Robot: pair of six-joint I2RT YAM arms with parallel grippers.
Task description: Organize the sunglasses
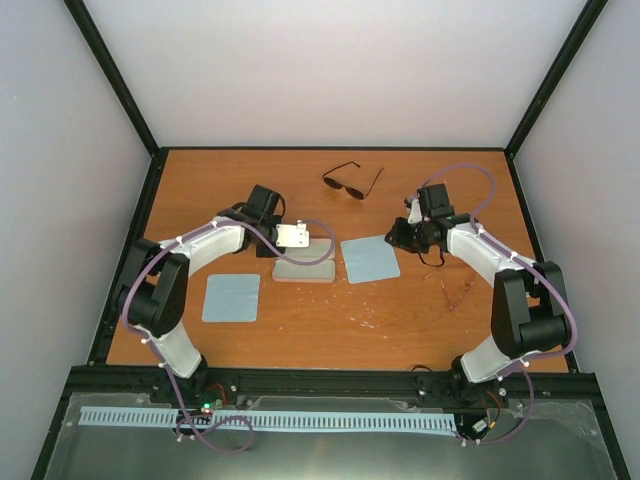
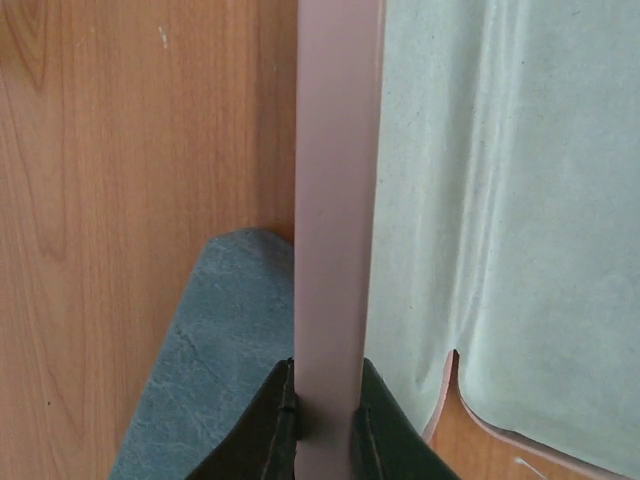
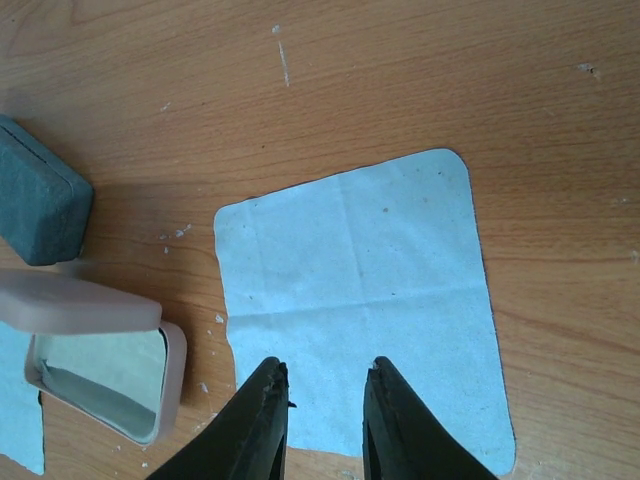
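Observation:
An open pale glasses case (image 1: 305, 272) lies just left of the middle cloth. My left gripper is shut on the case's pinkish rim, which stands upright between its fingers in the left wrist view. A dark teal case (image 3: 45, 200) sits beside it. Dark sunglasses (image 1: 352, 188) lie folded open at the back of the table. My right gripper is part open above the middle light blue cloth (image 3: 355, 260), with nothing between its fingers.
Another light blue cloth (image 1: 231, 298) lies at the front left. A thin reddish pair of what may be glasses (image 1: 455, 300) lies under the right arm. The wooden table (image 1: 350, 330) is clear at the front middle.

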